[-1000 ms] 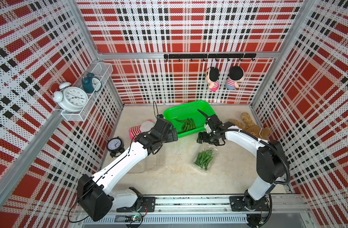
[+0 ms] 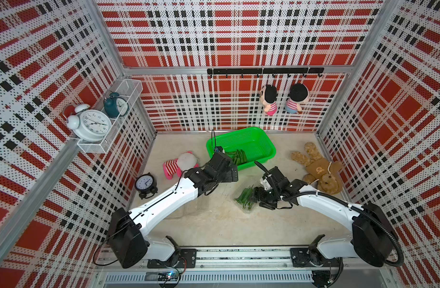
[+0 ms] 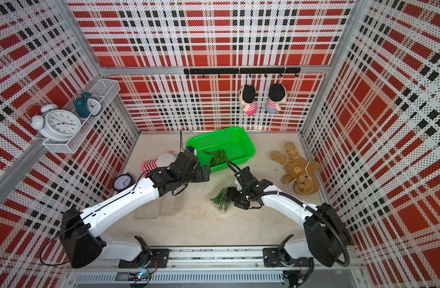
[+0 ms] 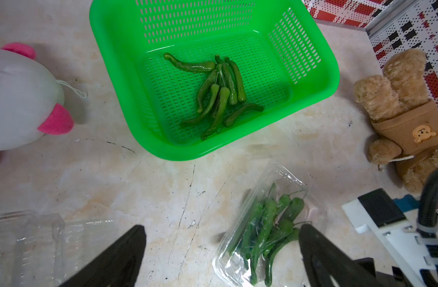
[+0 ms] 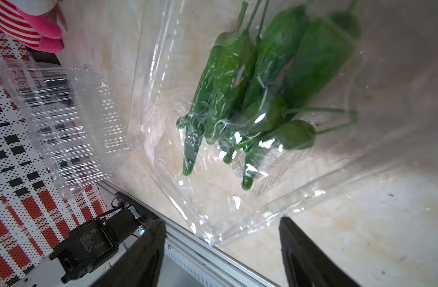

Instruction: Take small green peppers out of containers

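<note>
A clear plastic container holds green peppers, seen through its shiny plastic. My right gripper is at the container's right side in the top views, with its dark fingers apart at the edge in its wrist view; whether it touches is unclear. My left gripper is open above the table, in front of the green basket, with nothing between its fingers. More peppers lie inside that basket.
A second, empty-looking clear container lies on the left. A striped plush toy and black clock stand at the left; a teddy bear lies at the right. Bare table is at the front.
My right arm has come down beside the pepper container, which has shifted leftward since about a second ago. My left gripper has moved right.
</note>
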